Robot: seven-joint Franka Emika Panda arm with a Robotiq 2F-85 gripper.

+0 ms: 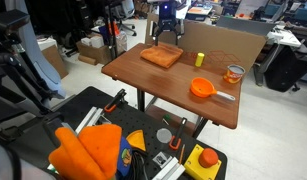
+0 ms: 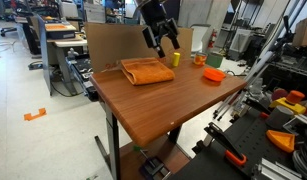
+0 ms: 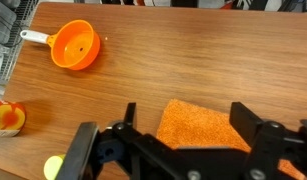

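A folded orange cloth lies near the far left of the wooden table in exterior view 1. The same cloth shows its layered folds in exterior view 2. My gripper stands open above it in the wrist view, its dark fingers wide apart with nothing visible between them. Part of the cloth is hidden behind the gripper there. From the side, the gripper appears above the tabletop, clear of the cloth.
An orange pan with a pale handle sits toward the table's right side. Behind it stand a yellow cylinder and an orange-and-white can. Bare tabletop separates pan and cloth. A cardboard panel rises behind the table.
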